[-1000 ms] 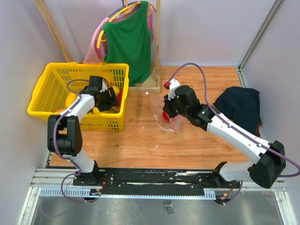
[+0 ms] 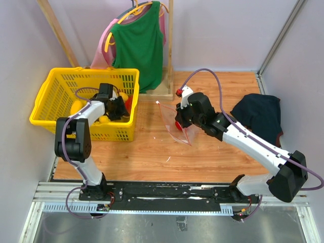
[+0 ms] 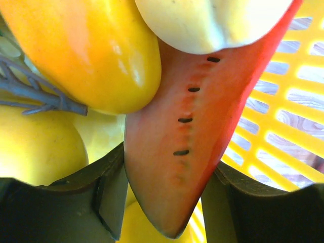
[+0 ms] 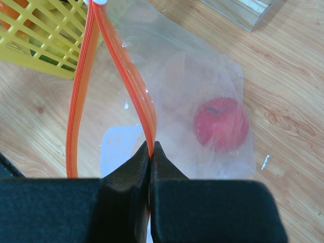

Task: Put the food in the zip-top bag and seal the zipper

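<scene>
A red watermelon slice [image 3: 177, 121] with dark seeds lies in the yellow basket [image 2: 44, 109]. My left gripper reaches down into that basket, its fingers apart on either side of the slice's narrow end. Whether both pads press on it cannot be made out. On the right, the clear zip top bag [image 4: 167, 76] stands with its mouth spread, the orange zipper edges [image 4: 80, 109] apart. My right gripper is shut on one of those edges. Inside the bag rests a round red food piece [image 4: 221, 124], seen through the plastic.
Yellow and orange food [image 3: 86, 50] and a pale piece [image 3: 215, 20] crowd the slice, the basket wall close at its right. A dark cloth [image 2: 257, 115] lies at the right, a clothes rack with a green top [image 2: 139, 48] at the back. Table between basket and bag is clear.
My left arm has shifted slightly to the right and lower in the basket over the last second. The right arm and the bag stay where they were.
</scene>
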